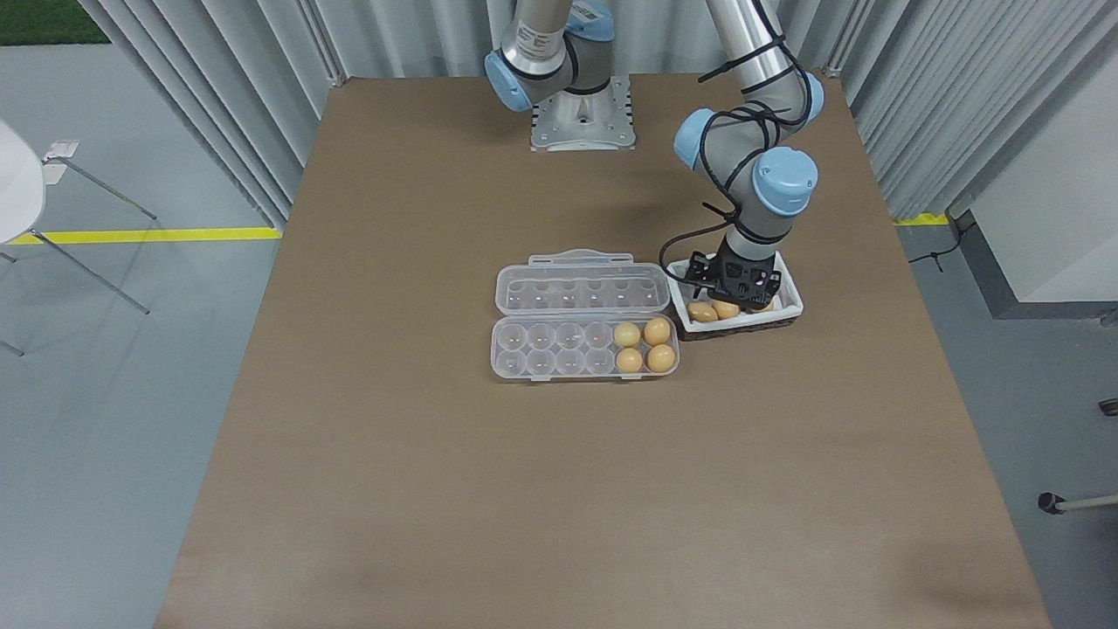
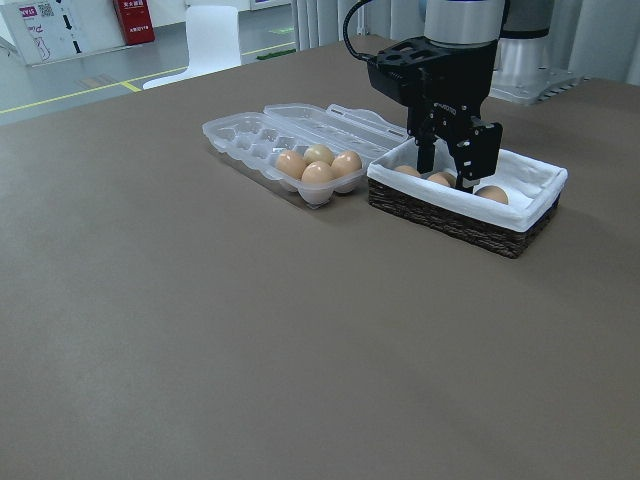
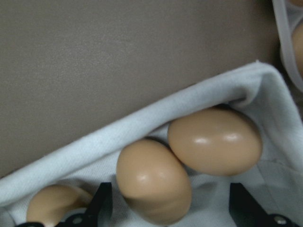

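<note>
My gripper is open, lowered into the white cloth-lined basket (image 2: 450,220), its fingers on either side of a brown egg (image 3: 154,175). A second egg (image 3: 213,142) lies beside it and a third (image 3: 57,203) is partly behind a finger. Left of the basket stands an open clear egg carton (image 1: 566,346), with several eggs (image 1: 658,357) grouped at its right end and the other cups empty.
The brown table (image 1: 587,482) is clear in front of and left of the carton. The base (image 1: 582,131) of my own arm is mounted at the table's back edge, with curtains behind.
</note>
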